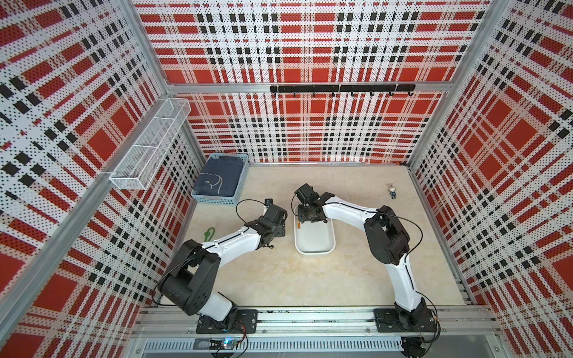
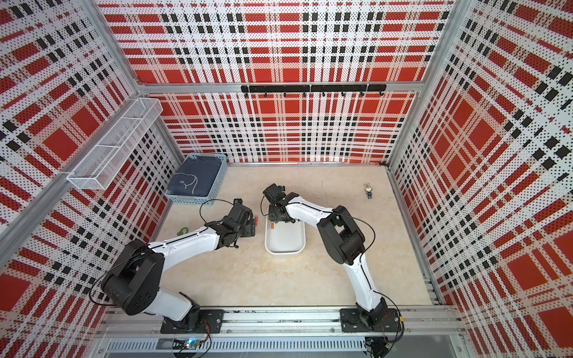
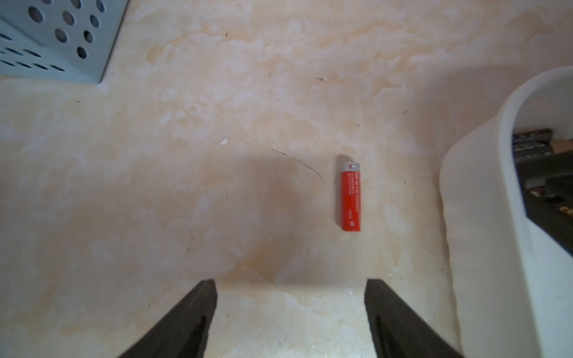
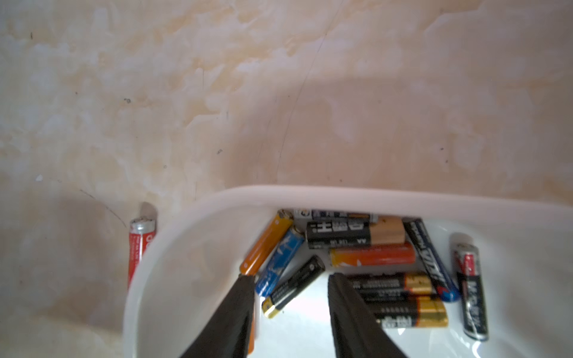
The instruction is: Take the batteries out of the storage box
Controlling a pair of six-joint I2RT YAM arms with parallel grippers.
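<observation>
The white storage box [image 1: 314, 243] holds several mixed batteries, seen clearly in the right wrist view, including a blue one [image 4: 279, 260] and orange-red one [image 4: 373, 255]. My right gripper is over them at the box's back left, fingers apart with nothing visibly held. A red battery [image 3: 350, 200] lies on the table just left of the box. My left gripper hangs open left of the box, above the table near that battery, empty.
A blue basket [image 1: 238, 194] with dark cloth is at back left, green scissors [image 1: 209, 233] at left, a small figurine [image 1: 392, 189] at back right. The table front is clear.
</observation>
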